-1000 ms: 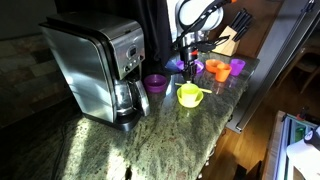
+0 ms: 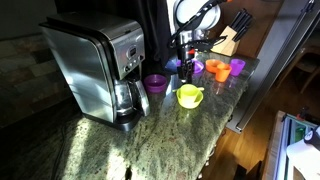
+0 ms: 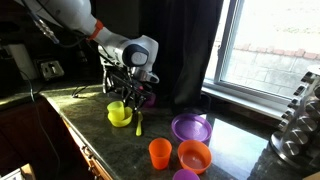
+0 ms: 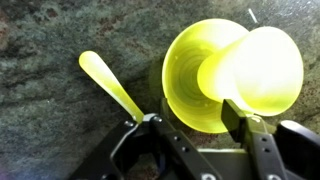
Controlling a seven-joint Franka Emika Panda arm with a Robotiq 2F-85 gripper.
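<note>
A yellow bowl point(image 4: 184, 78) stands on the dark counter, and a yellow cup point(image 4: 272, 70) leans inside it, tilted to the right in the wrist view. Left of the bowl lies a yellow spoon point(image 4: 108, 82), its lower end close to one finger point(image 4: 153, 122). My gripper is open, its fingers apart at the near edge of the bowl, and I see nothing held between them. In exterior view 2 the bowl point(image 3: 121, 119), the cup point(image 3: 116, 107) and the spoon point(image 3: 139, 125) are below and beside my gripper. Contact with the rim cannot be made out.
A coffee maker point(image 2: 112, 65) stands on the counter, with a purple bowl point(image 2: 155, 83) beside it. A purple plate point(image 3: 191, 128), an orange cup point(image 3: 160, 153), an orange bowl point(image 3: 194, 156) and a purple cup point(image 3: 186, 175) stand farther along. The counter's front stretch is clear.
My gripper has shifted only slightly above the bowl. The bowl stays in about the same place.
</note>
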